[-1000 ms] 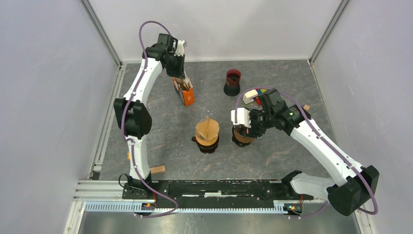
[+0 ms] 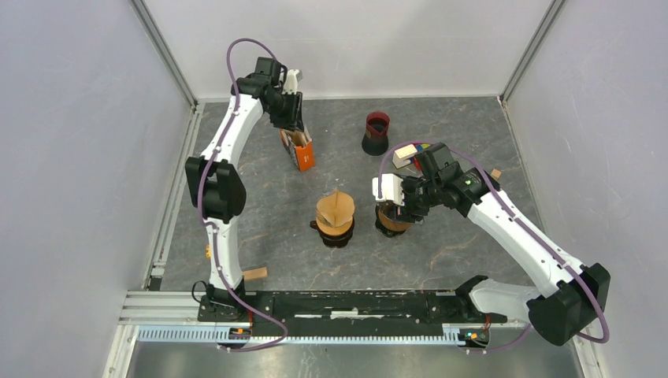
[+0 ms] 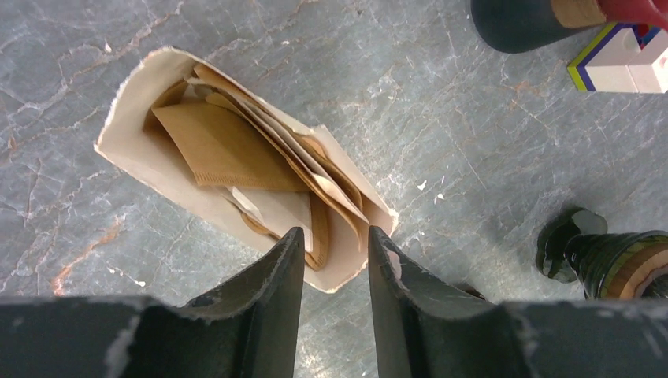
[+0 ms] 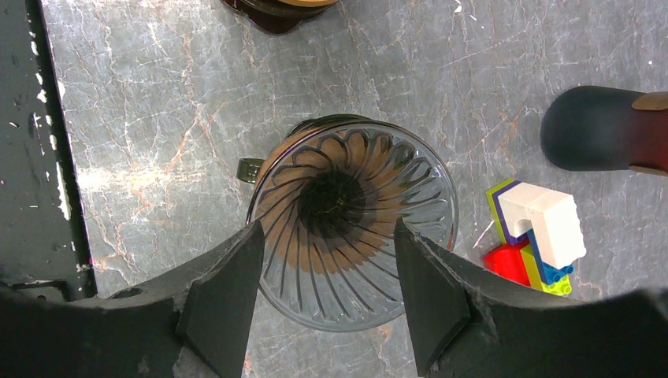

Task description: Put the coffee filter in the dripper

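Brown paper filters [image 3: 224, 146] and white ones stand folded in an open-topped box [image 3: 130, 118], whose side is orange in the top view. Over one end of that box is my left gripper, fingers part open; whether its tips reach inside is hard to judge. Below my right gripper lies a clear ribbed glass dripper [image 4: 346, 303] on a dark-handled vessel, its rim showing between the part-open fingers; no filter is visible in it. A second dripper, in the middle of the table, has a brown filter [image 2: 335, 209] standing in it.
A dark red and black container [image 2: 376, 134] stands at the back. Colourful blocks [image 4: 543, 228] lie behind the glass dripper. A flat wooden piece [image 2: 254, 273] rests near the front left edge. Bare grey table lies between the box and the middle dripper.
My left gripper has shifted slightly toward the front and right over the filter box. The right arm has barely moved, and the box and drippers stand where they were.
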